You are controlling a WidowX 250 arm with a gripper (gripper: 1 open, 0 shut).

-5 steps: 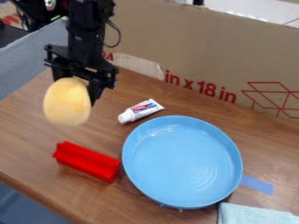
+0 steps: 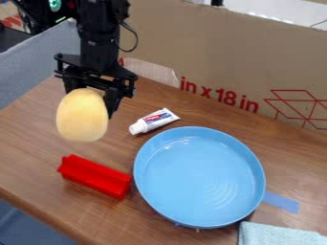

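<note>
My gripper [image 2: 91, 88] is at the upper left, shut on a pale yellow rounded object [image 2: 82, 116], which hangs above the wooden table [image 2: 160, 224]. Below it lies a red block [image 2: 94, 176]. A white toothpaste tube [image 2: 155, 121] lies to the right of the gripper, and a large blue plate [image 2: 198, 177] occupies the right middle of the table.
A cardboard panel [image 2: 236, 53] stands along the back. A light cloth [image 2: 281, 236] lies at the near right corner, and blue tape [image 2: 282, 203] is stuck beside the plate. The table's left part is mostly bare.
The gripper with the yellow object dipped slightly lower and to the right.
</note>
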